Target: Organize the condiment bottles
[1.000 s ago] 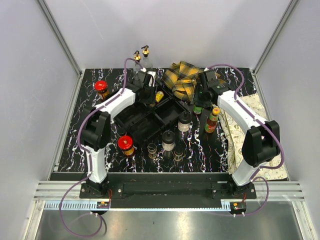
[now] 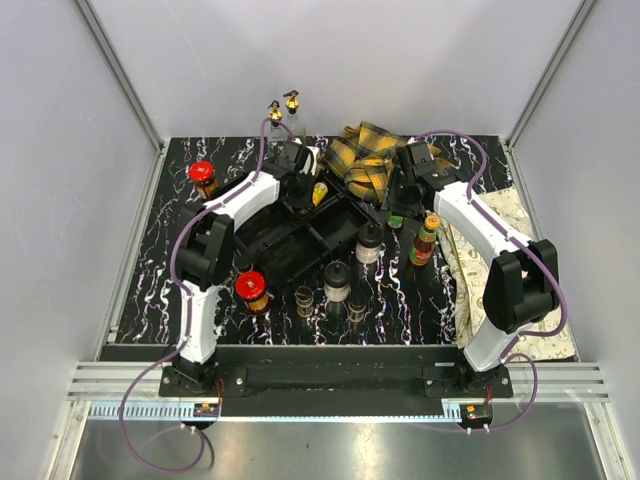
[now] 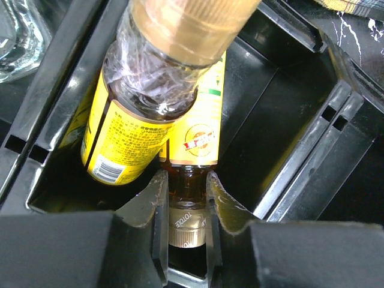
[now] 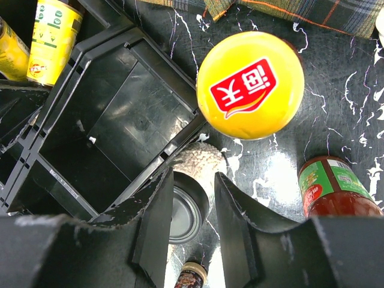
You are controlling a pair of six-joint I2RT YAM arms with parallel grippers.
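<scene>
In the left wrist view, a yellow-labelled bottle (image 3: 192, 138) lies in a compartment of the black tray (image 2: 290, 257), its gold cap toward me. The left gripper has one finger on each side of its neck; whether they press on it cannot be told. Close to the camera, a second yellow-labelled bottle (image 3: 129, 141) with a gold cap stands in the same compartment. My right gripper hangs open right of the tray, nothing between its fingers. A yellow-capped container (image 4: 250, 84) and a red sauce bottle (image 4: 336, 186) with a green label stand nearby.
Black-lidded jars (image 2: 336, 281) and small glass jars (image 2: 304, 300) stand along the tray's front right. Red-lidded jars (image 2: 252, 290) sit in front and at left. Pump bottles (image 2: 293, 118) and a checked cloth (image 2: 360, 160) are behind. The tray's right compartments are empty.
My left arm has shifted slightly right, its gripper still over the tray's rear part. The right arm and the jars have not visibly moved.
</scene>
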